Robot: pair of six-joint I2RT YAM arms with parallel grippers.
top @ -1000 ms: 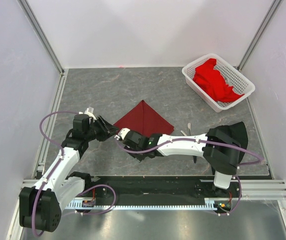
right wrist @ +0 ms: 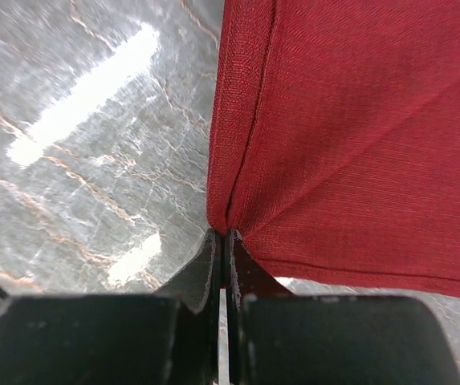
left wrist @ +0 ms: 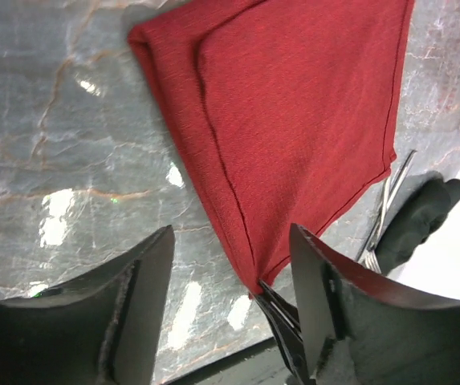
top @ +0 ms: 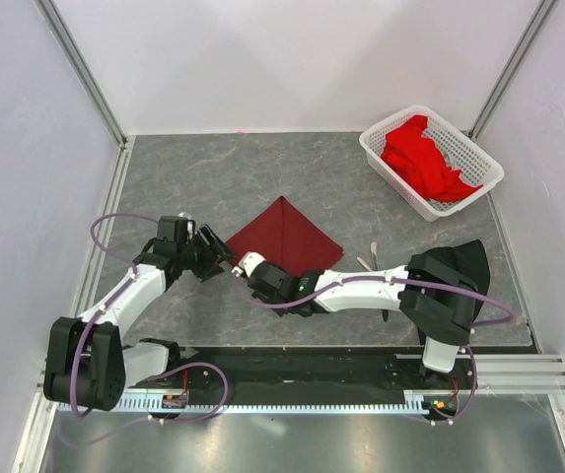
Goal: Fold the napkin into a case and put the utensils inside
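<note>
A dark red napkin (top: pixel 298 236) lies on the grey table, one long edge folded over into a narrow band. At the band's near corner my right gripper is shut on the napkin (right wrist: pixel 326 136), its fingers pinching the cloth. My left gripper is open above the napkin (left wrist: pixel 302 104), nothing between its fingers; the right gripper's tips show just below. In the left wrist view, a metal fork (left wrist: pixel 371 258) lies right of the napkin with other thin utensils. A spoon (top: pixel 374 250) shows beyond the right arm in the top view.
A white basket (top: pixel 395 184) holding bright red cloth (top: pixel 425 163) stands at the back right. Black cloth (top: pixel 469 266) lies at the right, partly behind the right arm. Back left of the table is clear.
</note>
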